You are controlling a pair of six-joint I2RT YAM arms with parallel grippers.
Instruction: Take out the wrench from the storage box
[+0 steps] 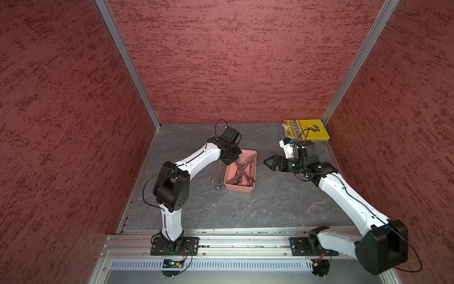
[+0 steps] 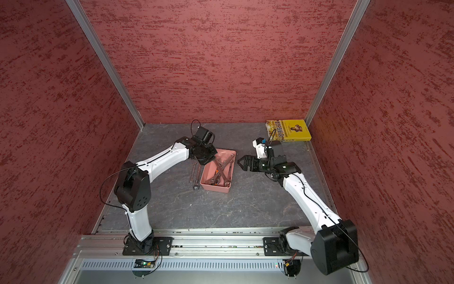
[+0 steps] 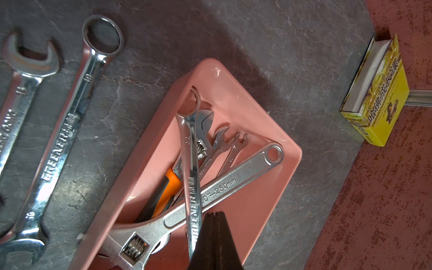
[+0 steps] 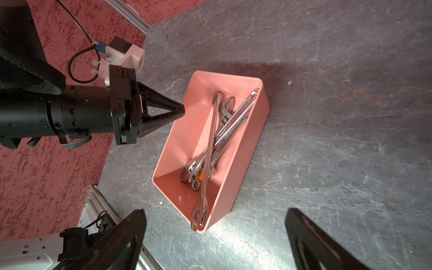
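Note:
A pink storage box (image 1: 239,188) holds several metal wrenches, crossed over one another, and an orange-handled tool (image 3: 172,186). A long combination wrench (image 3: 191,166) lies lengthwise on top, over an adjustable wrench (image 3: 235,182). My left gripper is shut above the box, its tips close to the long wrench; no held object shows. My right gripper stands open to the right of the box, with nothing between its fingers.
Several loose wrenches (image 3: 62,146) lie on the table left of the box. A yellow book-like carton (image 1: 305,130) is at the back right. The table in front of the box is clear.

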